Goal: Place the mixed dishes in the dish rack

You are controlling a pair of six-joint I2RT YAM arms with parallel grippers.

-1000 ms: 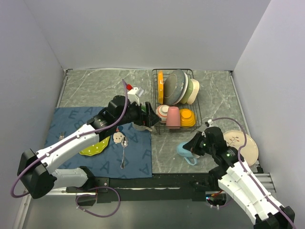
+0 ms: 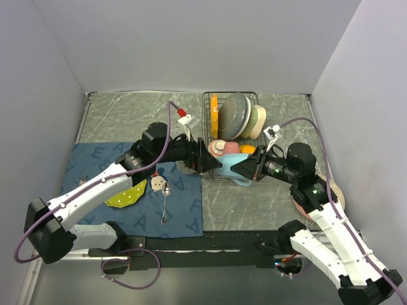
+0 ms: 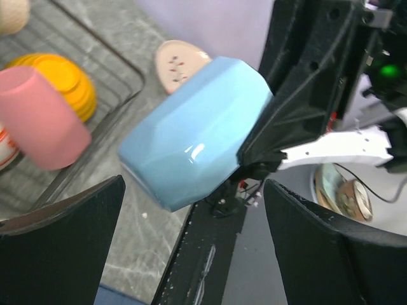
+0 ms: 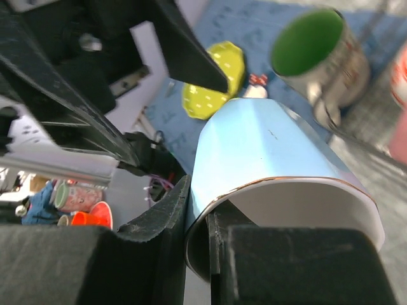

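Observation:
A light-blue mug (image 2: pixel 236 166) hangs in front of the dish rack (image 2: pixel 259 143), tilted, with its open mouth showing in the right wrist view. My right gripper is shut on its wall, one finger inside the mouth and one outside. My left gripper (image 2: pixel 215 163) stands open close by; in the left wrist view the mug (image 3: pixel 197 136) lies beyond the gap between its fingers, apart from them. In the rack are a pink cup (image 3: pixel 41 117), orange bowls (image 3: pixel 67 79), a patterned bowl (image 2: pixel 217 147) and several upright plates and bowls around a grey plate (image 2: pixel 232 116).
A green-lined mug (image 4: pixel 311 47) sits beside the rack, partly under my left arm. A yellow-green plate (image 2: pixel 127 195), a spoon (image 2: pixel 165 202) and a fork (image 2: pixel 82 180) lie on the blue cloth (image 2: pixel 184 213). A beige plate (image 2: pixel 339 194) is behind my right arm. Front-centre counter is clear.
My right gripper has carried the blue mug up and left from the front counter to the rack's front, beside my left gripper. The left gripper has shifted slightly right.

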